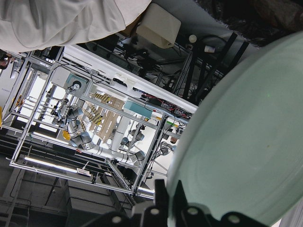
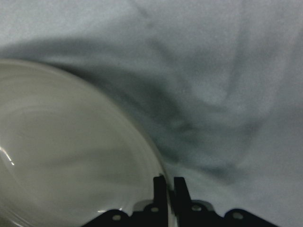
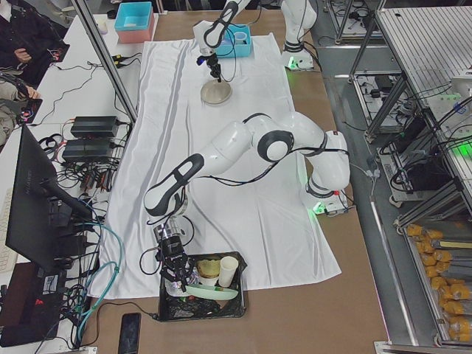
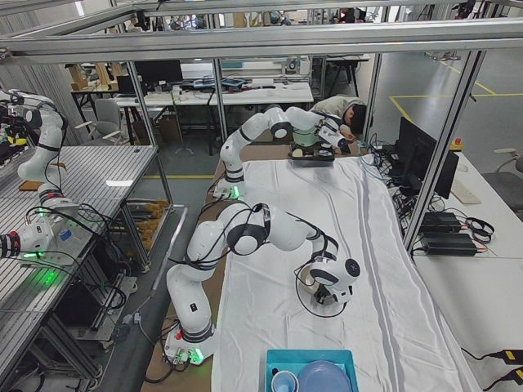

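My left gripper is shut on the rim of a pale green plate (image 1: 246,137), which fills the right of the left wrist view. In the camera left view that plate (image 3: 212,292) is steeply tilted over a black crate (image 3: 203,311) holding a white cup (image 3: 228,270) and other items. My right gripper is shut on the rim of a beige plate (image 2: 71,137), over the white cloth. In the camera left view this plate (image 3: 215,94) is at the far end of the cloth.
A blue tray (image 4: 283,357) with a cup and a blue plate lies beyond the right arm. The middle of the white cloth (image 3: 162,125) is clear. A monitor (image 3: 40,199) and cables stand along the side table.
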